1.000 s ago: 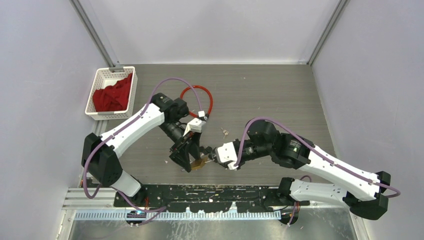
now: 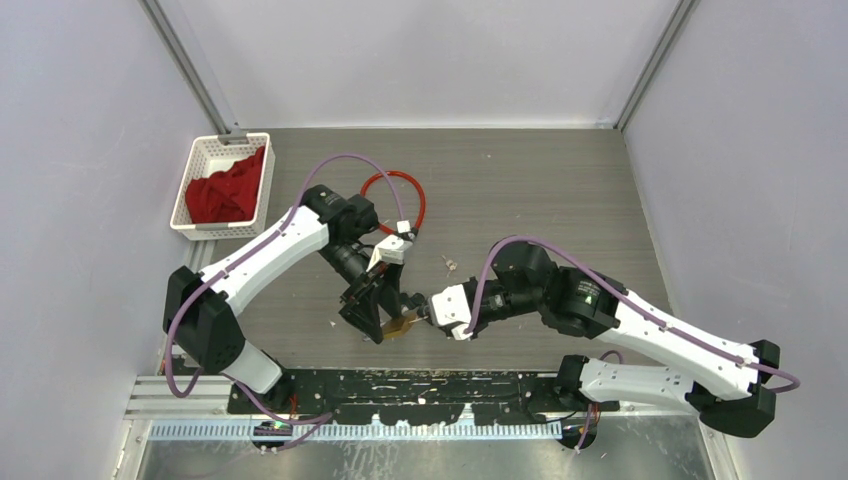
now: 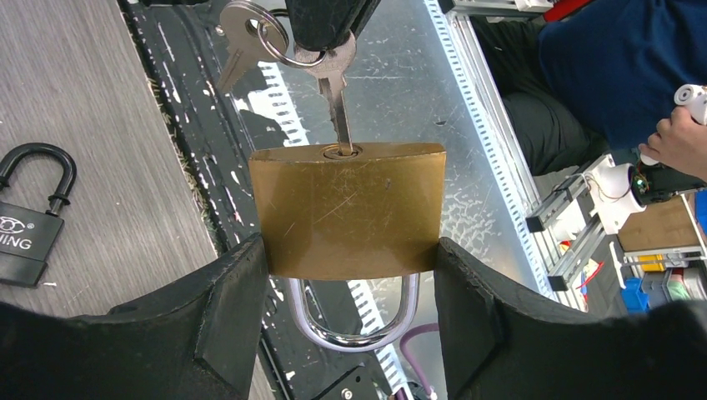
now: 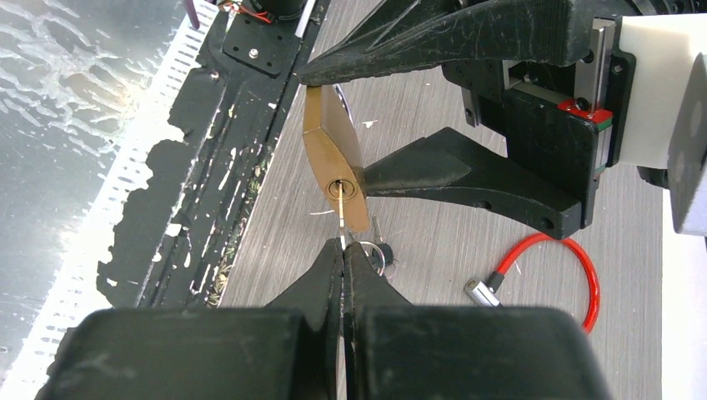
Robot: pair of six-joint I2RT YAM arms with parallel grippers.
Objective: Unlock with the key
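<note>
A brass padlock (image 3: 346, 212) is clamped by its two ends in my left gripper. Its silver shackle (image 3: 354, 342) hangs below, both legs meeting the body. My right gripper is shut on a silver key (image 3: 333, 83). The key's tip is at the keyhole (image 4: 340, 190) in the padlock's end face; most of the blade still shows outside, and how deep the tip sits I cannot tell. A second key (image 3: 250, 33) dangles from a ring (image 3: 279, 46). In the top view the two grippers meet over the table's front part.
A black padlock (image 3: 29, 242) lies on the table. A red cable lock (image 2: 420, 200) is behind the left gripper, and small keys (image 2: 450, 265) lie mid-table. A white basket (image 2: 205, 160) with red cloth stands back left. The table's back right is clear.
The right gripper has shifted slightly left toward the padlock since a second ago.
</note>
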